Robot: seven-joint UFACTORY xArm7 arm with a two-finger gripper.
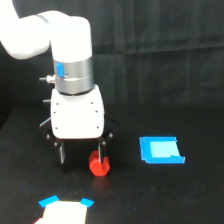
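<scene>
My gripper (81,157) points down low over the dark table, left of the middle of the view. It is open, its two thin fingers well apart, and nothing shows in the middle of the gap. Close by the right-hand finger (102,150) is a small red object (98,168). They overlap in this view, and I cannot tell whether they touch. The blue-taped square (161,150), pale blue inside, lies to the right with nothing on it.
A pale square (65,213) with blue tape at its corners lies at the front left, cut off by the lower edge. Reddish marks show at its left side. Bare dark table surrounds the taped square, and a dark curtain (160,60) hangs behind.
</scene>
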